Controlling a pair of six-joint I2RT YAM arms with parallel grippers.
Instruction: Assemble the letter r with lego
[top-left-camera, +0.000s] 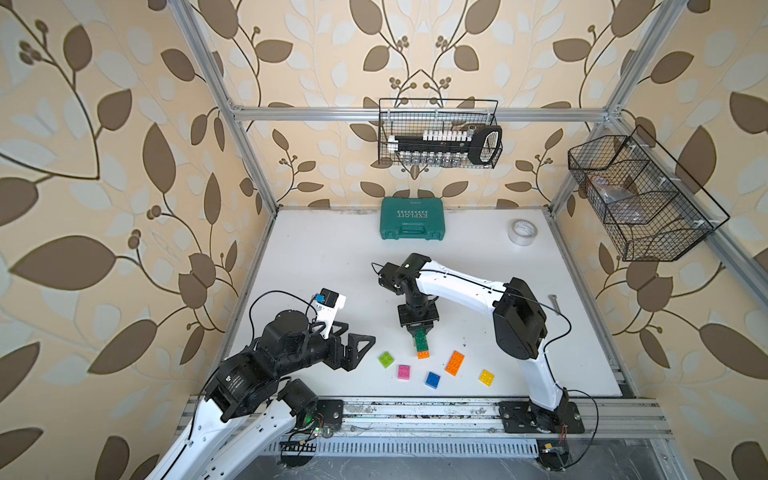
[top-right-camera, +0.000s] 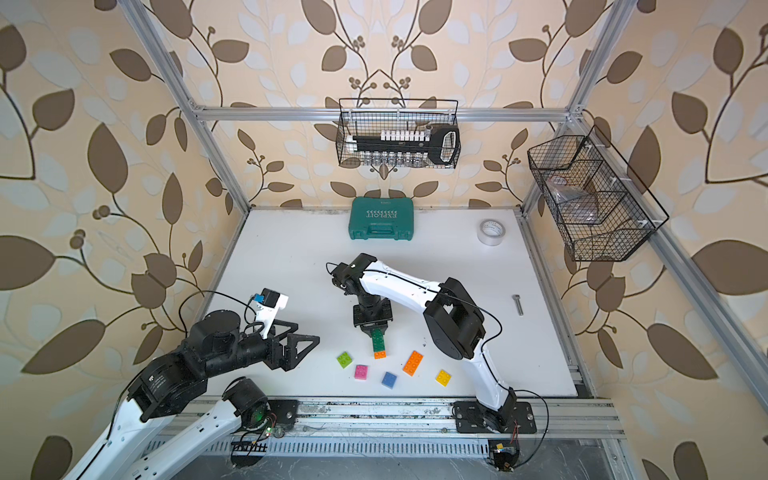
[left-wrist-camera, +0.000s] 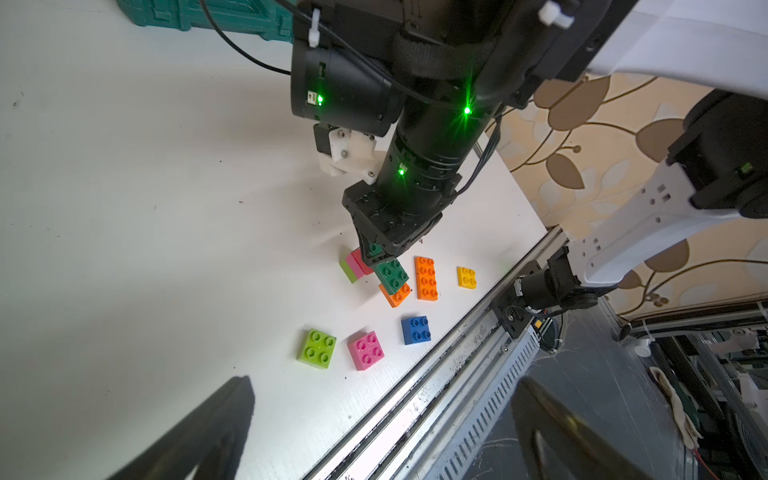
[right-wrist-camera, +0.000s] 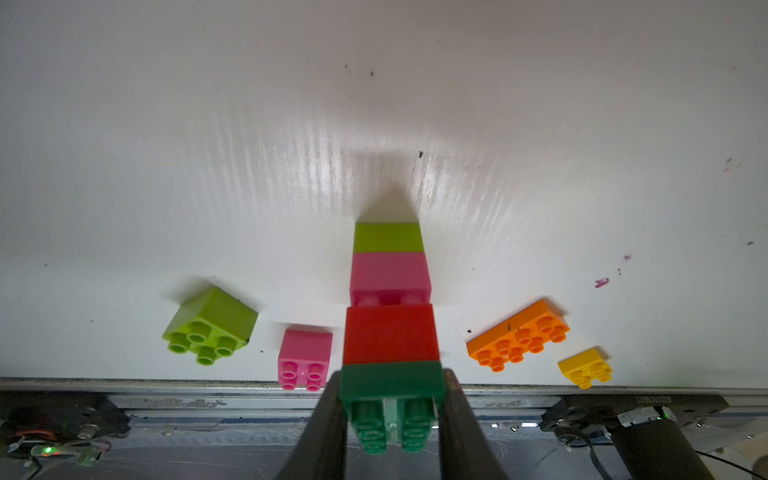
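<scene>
A column of lime (right-wrist-camera: 389, 237), pink (right-wrist-camera: 390, 276) and red (right-wrist-camera: 392, 334) bricks appears in the right wrist view, topped by a dark green brick (right-wrist-camera: 392, 380). My right gripper is shut on that green brick, one finger on each side. An orange brick (left-wrist-camera: 396, 295) shows beneath the green brick's near end in the left wrist view; whether they are joined cannot be told. Loose on the table lie a lime brick (top-left-camera: 385, 359), a pink one (top-left-camera: 404, 372), a blue one (top-left-camera: 433, 380), a long orange one (top-left-camera: 454, 363) and a yellow one (top-left-camera: 486, 377). My left gripper (top-left-camera: 363, 352) stands open and empty, left of them.
A green case (top-left-camera: 412, 218) and a tape roll (top-left-camera: 522, 233) stand at the back of the white table (top-left-camera: 328, 248). A metal bolt (top-right-camera: 518, 305) lies near the right edge. Free room stretches behind the bricks on the left.
</scene>
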